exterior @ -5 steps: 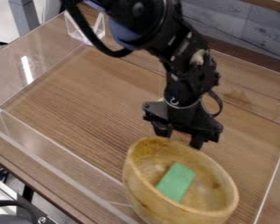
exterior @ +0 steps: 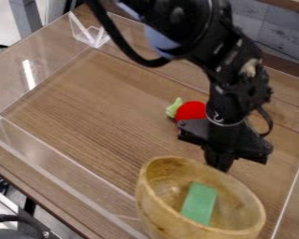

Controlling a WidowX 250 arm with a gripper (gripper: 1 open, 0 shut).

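Observation:
My gripper (exterior: pixel 223 149) hangs low at the back of a yellow-tan bowl (exterior: pixel 164 205), shut, with the bowl's back rim between its fingers. A green block (exterior: pixel 198 203) lies inside the bowl. A red object with a green top (exterior: pixel 191 109) sits on the table, partly hidden behind the gripper.
The wooden table (exterior: pixel 78 121) is clear across its middle and left. A clear plastic item (exterior: pixel 90 30) is at the back left edge, and a grey wooden wall rises at the back right.
The gripper has shifted right over the last second, revealing more of the red object. The bowl and green block have shifted slightly.

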